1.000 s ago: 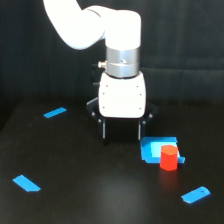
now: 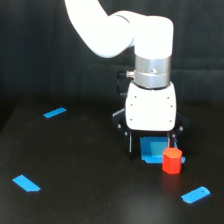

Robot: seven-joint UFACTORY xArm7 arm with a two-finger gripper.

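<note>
My gripper (image 2: 152, 149) hangs beneath the white hand, right of the middle. Its dark fingers look spread apart, one on each side of the blue square piece (image 2: 152, 146), though they are hard to make out against the black background. A red block (image 2: 172, 160) stands at the front right corner of the blue piece, close to the right finger and apparently outside the fingers. Whether the fingers touch anything cannot be told from here.
Blue strips lie on the black table at the back left (image 2: 55, 112), the front left (image 2: 26, 183) and the front right (image 2: 195, 195). The left and middle of the table look otherwise bare.
The arm has moved right, bringing the gripper from left of the blue piece to over it. The white patch seen there earlier is now mostly hidden. The red block appears slightly shifted right.
</note>
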